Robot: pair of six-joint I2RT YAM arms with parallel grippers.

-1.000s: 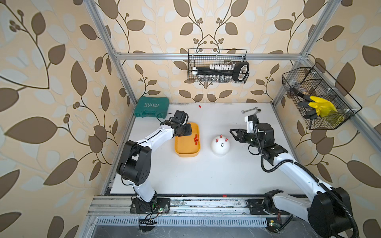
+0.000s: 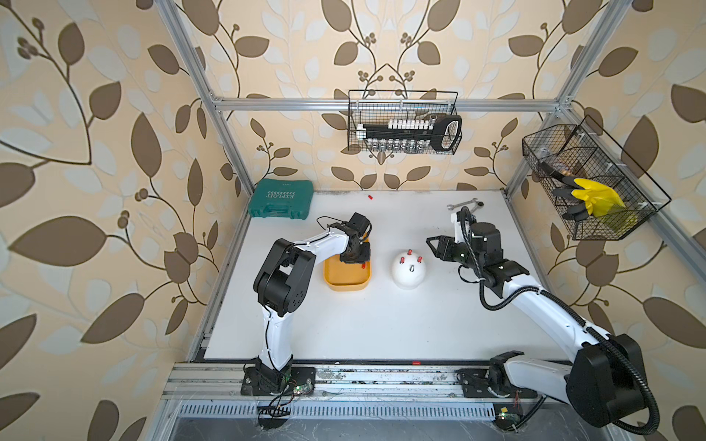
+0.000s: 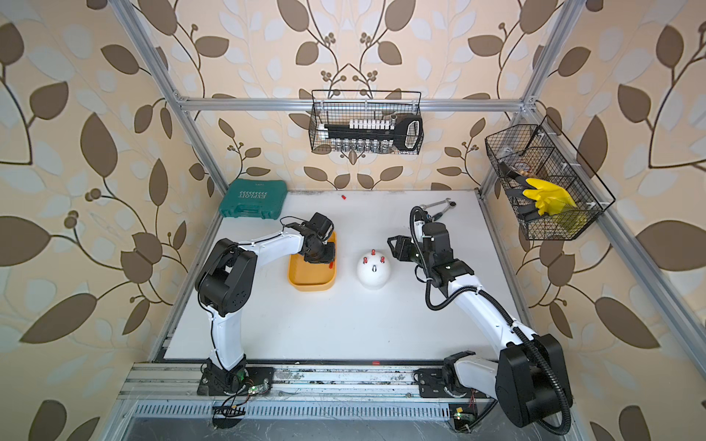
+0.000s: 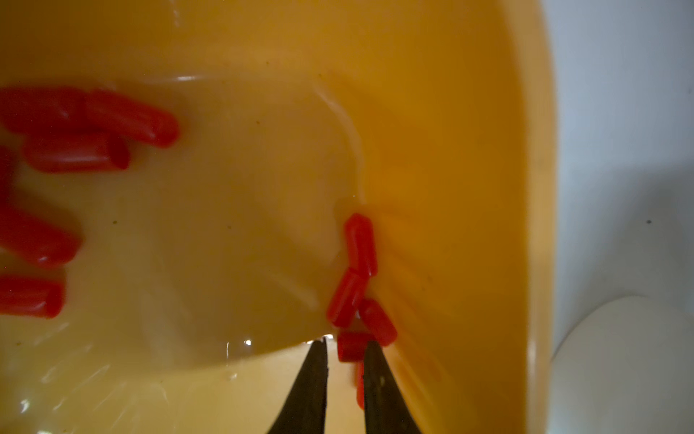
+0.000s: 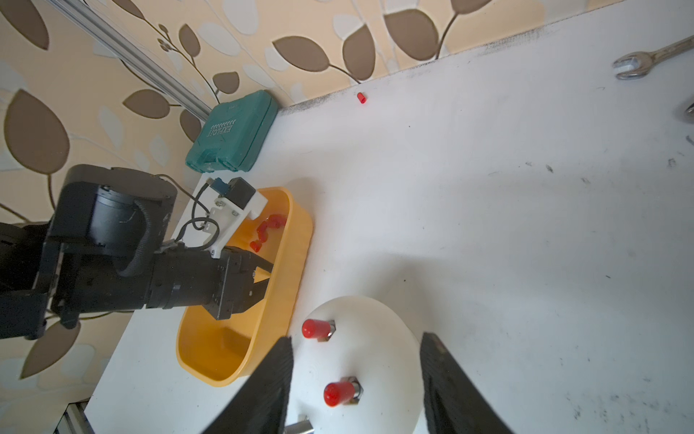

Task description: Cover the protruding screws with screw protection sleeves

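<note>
Several red sleeves (image 4: 361, 242) lie in the orange tray (image 4: 531, 144). My left gripper is down in the tray, fingers part open around the end of a small cluster of sleeves; whether it touches one I cannot tell. A white dome (image 3: 373, 275) stands right of the tray, with red sleeves (image 5: 315, 329) on upright screws and a bare metal one (image 3: 373, 269) at the front. My right gripper hangs open beside the dome, nothing between its fingers.
A green case (image 2: 281, 198) lies at the back left, a stray red sleeve (image 5: 361, 97) at the back, wrenches (image 5: 654, 58) at the back right. Wire baskets hang on the frame. The front of the table is clear.
My left arm has swung right and lowered its gripper farther over the tray's right side. The right arm has shifted slightly.
</note>
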